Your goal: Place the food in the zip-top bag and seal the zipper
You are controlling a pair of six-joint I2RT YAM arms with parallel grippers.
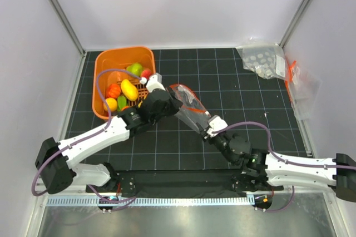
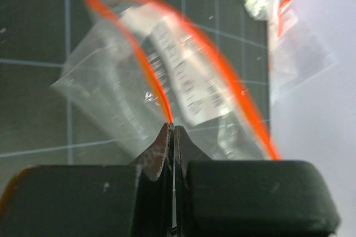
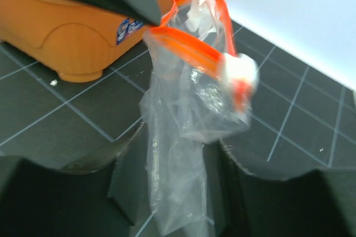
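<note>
A clear zip bag [image 1: 192,112] with an orange zipper hangs between my grippers. In the left wrist view its opening shows, two orange strips [image 2: 222,73] framing it. My left gripper is shut at the end of one strip; in the right wrist view its dark tip [image 3: 150,20] meets the orange rim. My right gripper is at the bag, its fingers apart with plastic between them; whether they pinch it I cannot tell. An orange bin [image 1: 105,59] holds several food pieces, including a yellow one [image 1: 129,89].
A bag with round items [image 1: 261,62] and another clear bag [image 1: 303,89] lie at the right back edge. White walls surround the gridded mat [image 1: 211,70], which is mostly clear at the back and right.
</note>
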